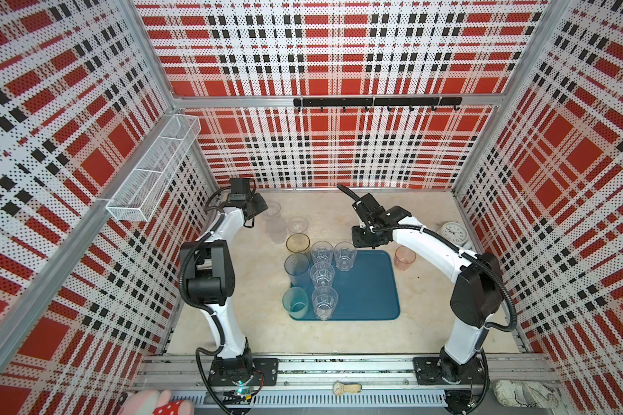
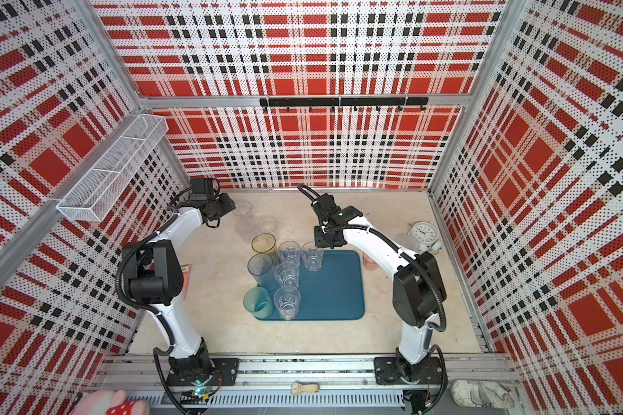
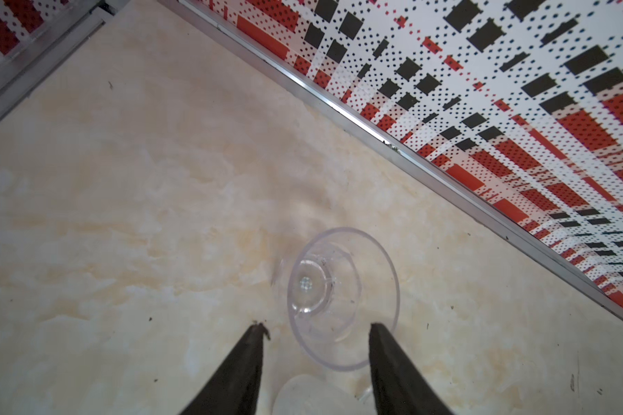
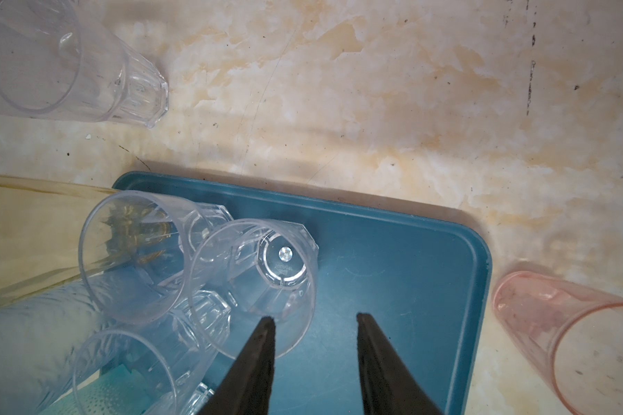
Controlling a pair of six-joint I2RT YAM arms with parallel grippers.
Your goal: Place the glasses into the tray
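The blue tray (image 1: pixel 367 290) carries several clear glasses (image 1: pixel 324 302) along its left side and back. A blue-grey glass (image 1: pixel 297 267) and a teal glass (image 1: pixel 295 302) overlap its left edge; an amber glass (image 1: pixel 297 243) stands behind that corner. Two clear glasses stand farther back left. The rearmost clear glass (image 3: pixel 344 298) is ahead of my left gripper, which is open and empty. My right gripper is open with nothing between its fingers, above the tray's back part and right of a clear glass (image 4: pixel 252 290). A pink glass (image 4: pixel 574 325) stands right of the tray.
A white clock (image 1: pixel 454 235) stands at the back right. The wire basket (image 1: pixel 155 166) is fixed to the left wall. The tray's right half is bare, as is the table in front of it.
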